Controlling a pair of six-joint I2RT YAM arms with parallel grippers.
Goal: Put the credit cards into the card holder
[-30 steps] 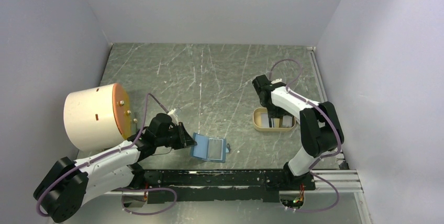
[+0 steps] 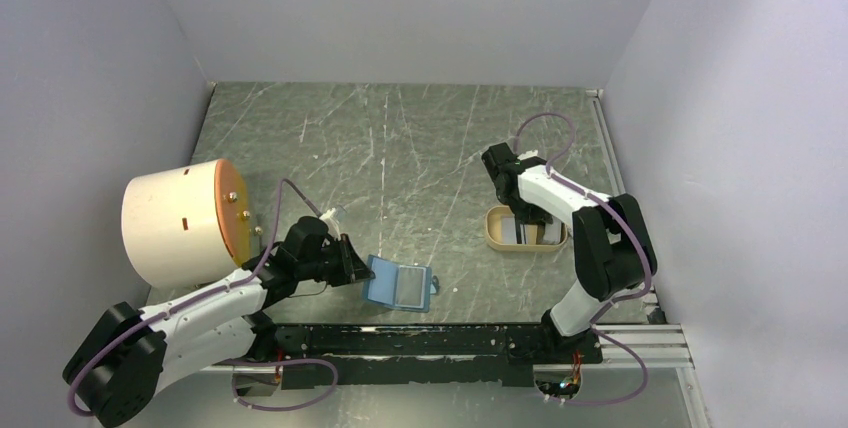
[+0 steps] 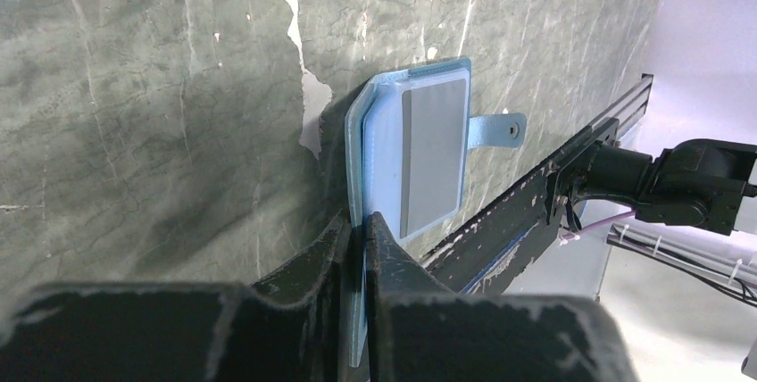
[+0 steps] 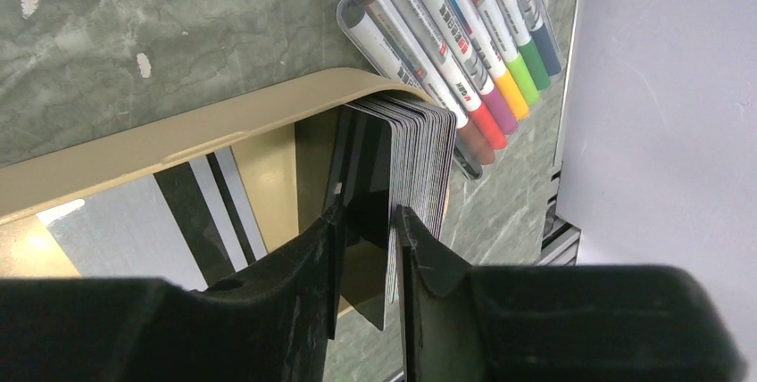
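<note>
The light-blue card holder [image 3: 446, 145] lies open on the table at lower centre in the top view. My left gripper is shut on the edge of its cover flap [image 2: 382, 279]. A tan tray [image 4: 205, 132] stands to the right, holding an upright stack of cards [image 4: 420, 145] at its right end in the right wrist view. The front card [image 4: 368, 172] has a glossy black face. Over the stack, my right gripper has its fingers apart, one before the black face and one at the stack's edges. Whether they touch the card, I cannot tell.
A clear case of coloured markers [image 4: 464, 52] lies close beside the tray. More cards [image 4: 134, 230] rest flat in the tray's other part. A large cream cylinder [image 2: 180, 223] stands at the far left. The table's middle and back are clear.
The tray has shifted slightly to the right under my right gripper since a second ago. The right arm has barely moved. My left gripper and the card holder look nearly unchanged.
</note>
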